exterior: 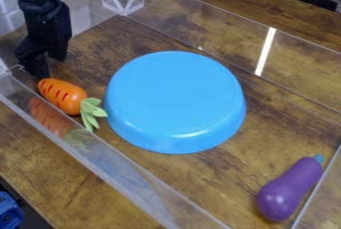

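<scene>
The black gripper (38, 52) hangs at the upper left, just above and behind an orange toy carrot (63, 97) with green leaves; whether its fingers are open or shut is hard to make out. A blue upturned bowl or round lid (176, 102) sits in the middle of the wooden surface. A purple toy eggplant (288, 187) lies at the lower right.
Clear low walls (130, 181) enclose the work area, with one running close along the carrot's left side. Bare wood is free behind the blue object and between it and the eggplant.
</scene>
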